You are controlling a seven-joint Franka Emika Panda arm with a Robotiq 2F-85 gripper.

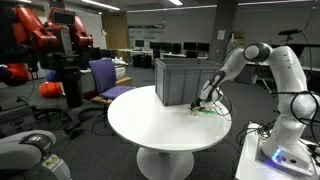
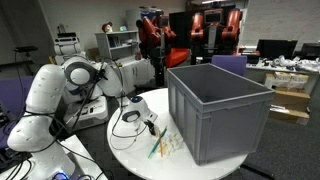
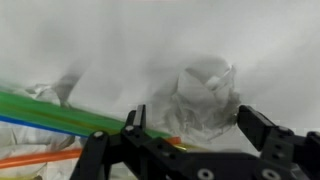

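In the wrist view, a crumpled, whitish, partly see-through wad lies on the white table. My gripper is open, its fingers spread to either side of the wad's near part. Left of it run green, blue and orange strips, with more crumpled pale material around them. Exterior view 2 has the gripper low over the table beside the coloured strips. Whether a finger touches the wad cannot be told.
A large grey bin stands on the table close to the strips, its top open. Small pale bits lie between strips and bin. In exterior view 1, the left and front of the round table are clear.
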